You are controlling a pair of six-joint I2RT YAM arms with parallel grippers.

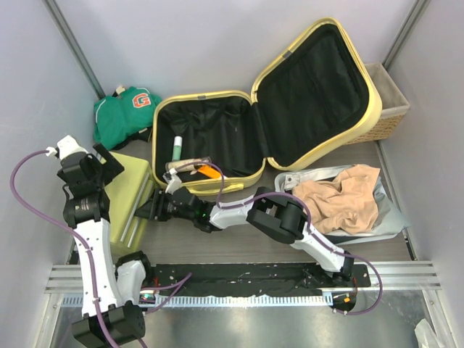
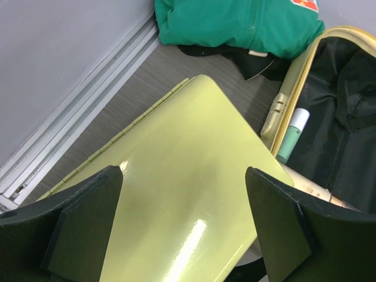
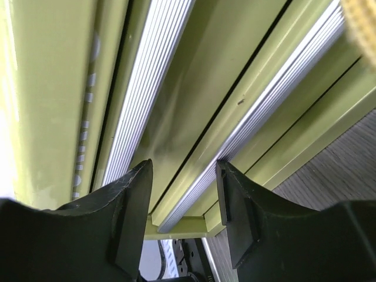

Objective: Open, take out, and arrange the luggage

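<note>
A closed glossy yellow-green case (image 1: 129, 172) stands at the far left, its side with two silver rails (image 3: 249, 124) facing right. Over its upper left part is my left gripper (image 1: 88, 155); its fingers (image 2: 82, 220) are wide apart, with the case's smooth face (image 2: 182, 158) below and nothing clamped. My right gripper (image 1: 147, 206) reaches the railed side from the right, open. One of its fingertips (image 3: 226, 170) is at a rail, perhaps touching. The large yellow suitcase (image 1: 163, 134) lies open, holding a green-and-white tube (image 1: 177, 148), a tan roll (image 1: 187, 164) and an orange item (image 1: 210, 172).
A green garment (image 1: 119, 119) lies at the back left corner. On the right, a grey-white bin (image 1: 391, 217) holds peach cloth (image 1: 341, 199); a wicker basket (image 1: 388, 101) stands behind. Bare floor (image 1: 181, 246) shows at front centre. A wall closes in the left arm.
</note>
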